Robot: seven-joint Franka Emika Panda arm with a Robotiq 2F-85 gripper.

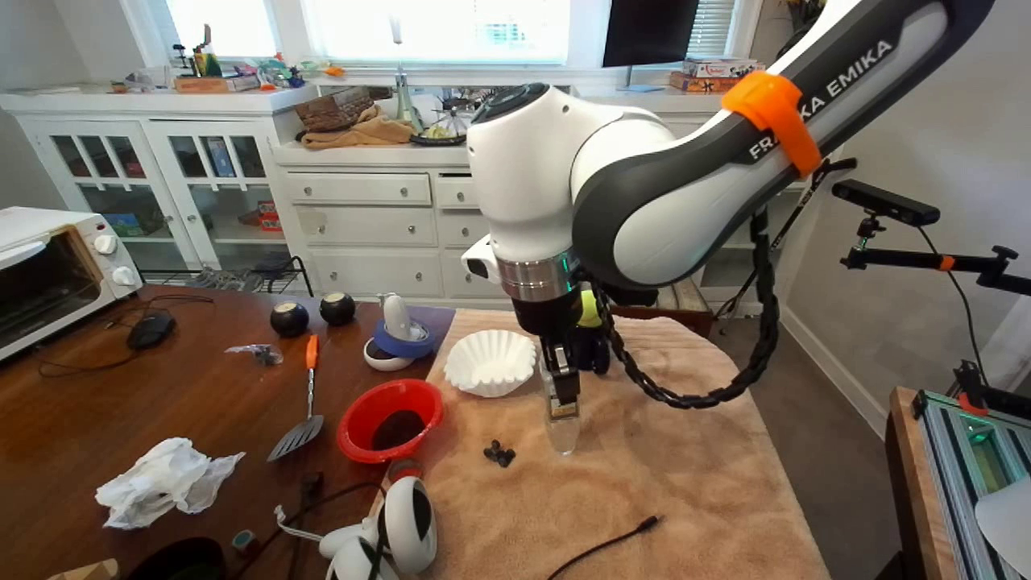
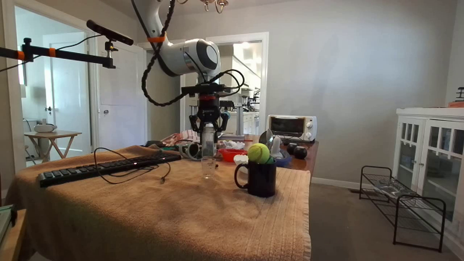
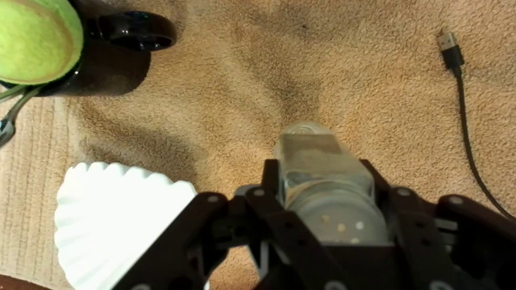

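A clear bottle (image 2: 208, 140) with a rounded, see-through end stands nearly upright between the fingers of my gripper (image 2: 209, 127), which is shut on it. From the wrist view, the bottle (image 3: 329, 188) fills the space between the finger pads, its near end dotted with pale specks. Directly beneath it, a small clear glass (image 2: 208, 168) rests on the tan towel (image 2: 174, 213). In the first exterior view the bottle's lower end overlaps the glass (image 1: 563, 435); whether they touch I cannot tell. Little shows of what is inside either one.
A white fluted bowl (image 1: 490, 362) and small black pieces (image 1: 499, 453) lie close to the glass. A black mug (image 2: 261, 178) holds a tennis ball (image 2: 259, 153). Further off are a red bowl (image 1: 391, 420), a keyboard (image 2: 108, 167) and a cable (image 1: 604, 549). The towel's front is clear.
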